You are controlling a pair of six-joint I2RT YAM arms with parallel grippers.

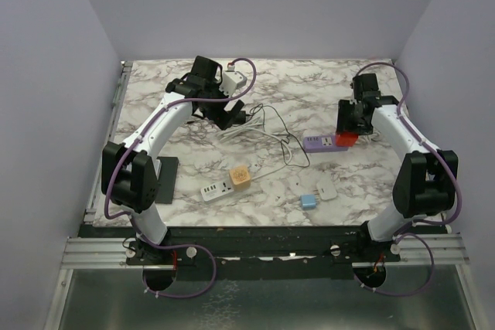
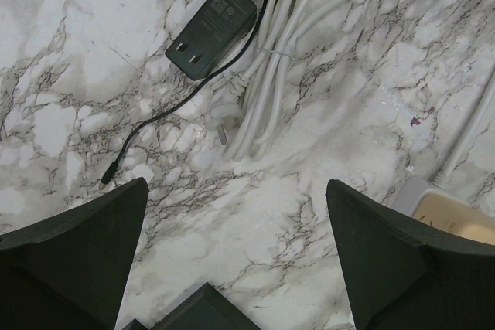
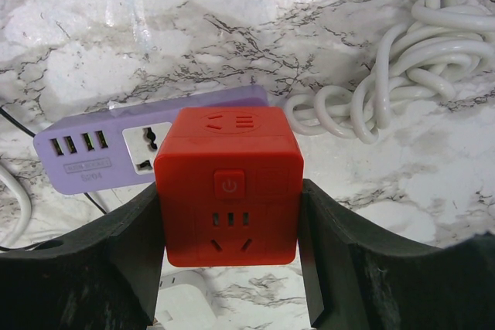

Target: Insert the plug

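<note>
A red cube plug (image 3: 230,187) with socket slots and a power button sits between the fingers of my right gripper, which is shut on it. It covers the right part of the purple power strip (image 3: 93,152); whether its prongs are in the strip is hidden. USB ports and one socket of the strip show to the left of the cube. My left gripper is open above the marble table, nothing between its fingers. An orange cube plug (image 1: 240,177) is on the white power strip (image 1: 217,190) at front centre.
A black adapter (image 2: 213,28) and a bundled white cable (image 2: 271,75) lie under the left gripper. Another white cable coil (image 3: 387,83) lies right of the purple strip. A blue plug (image 1: 308,202), a white plug (image 1: 326,189) and a black box (image 1: 167,180) lie nearer the front.
</note>
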